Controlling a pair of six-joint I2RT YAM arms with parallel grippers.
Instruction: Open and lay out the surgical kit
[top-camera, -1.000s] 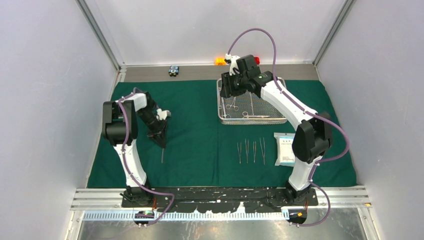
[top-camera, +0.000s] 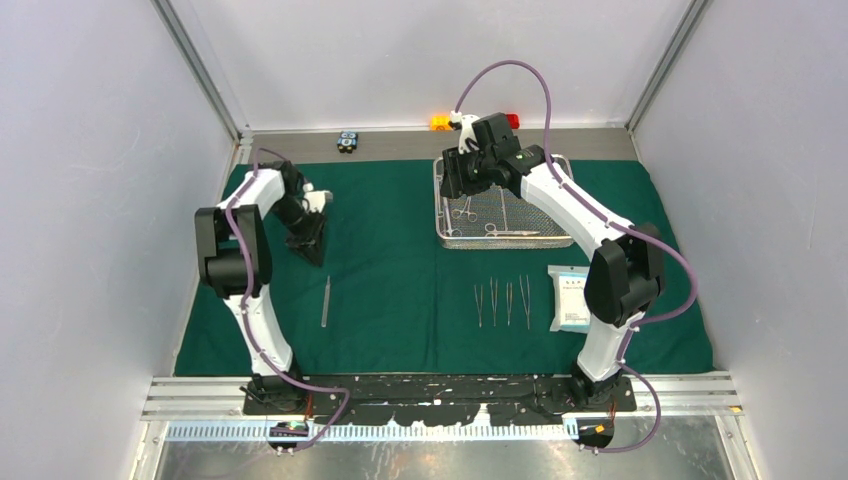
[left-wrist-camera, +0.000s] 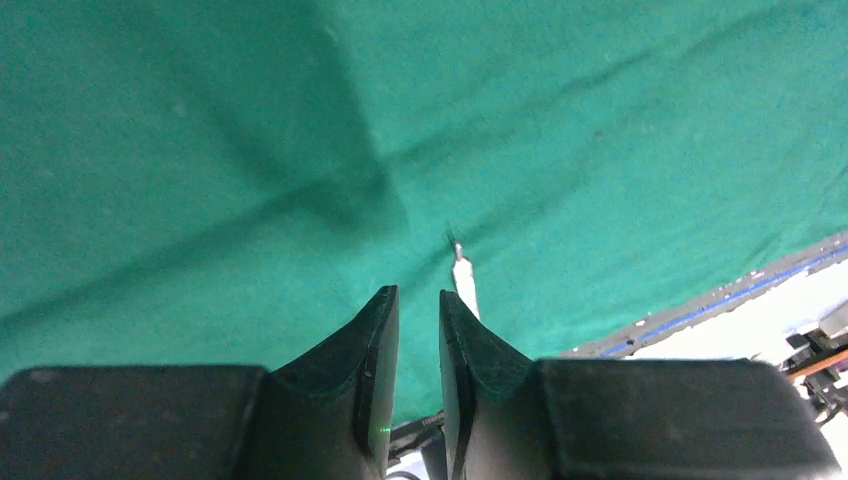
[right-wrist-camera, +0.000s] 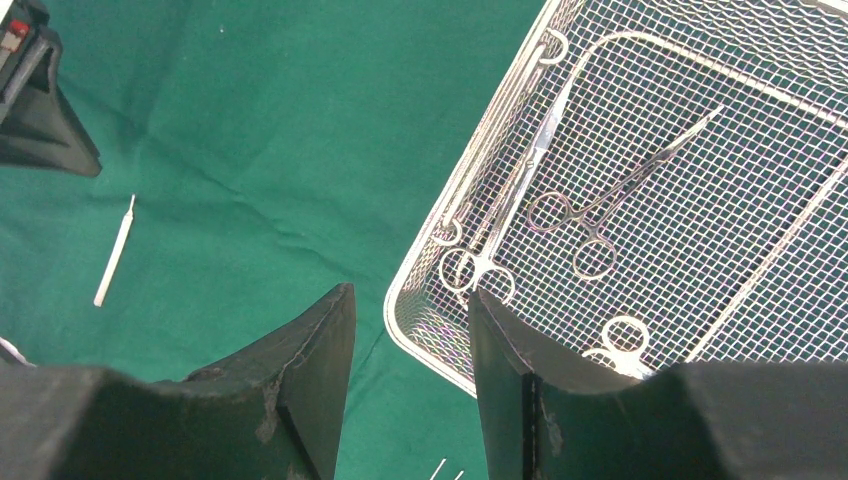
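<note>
A slim scalpel handle (top-camera: 326, 301) lies on the green cloth at left; in the left wrist view its tip (left-wrist-camera: 462, 276) shows beyond my left gripper, whose fingers are slightly apart with nothing seen between them. My right gripper is open above the wire tray (right-wrist-camera: 768, 250), which holds scissors and clamps (right-wrist-camera: 597, 215). Several tweezers (top-camera: 509, 302) lie in a row below the tray.
A white packet (top-camera: 570, 298) lies beside the right arm. A small dark object (top-camera: 348, 142) and a yellow one (top-camera: 440, 123) sit on the back strip. The cloth's middle is clear.
My left gripper has moved back and slightly left, away from the scalpel handle, uncovering more of it. The right arm is nearly still.
</note>
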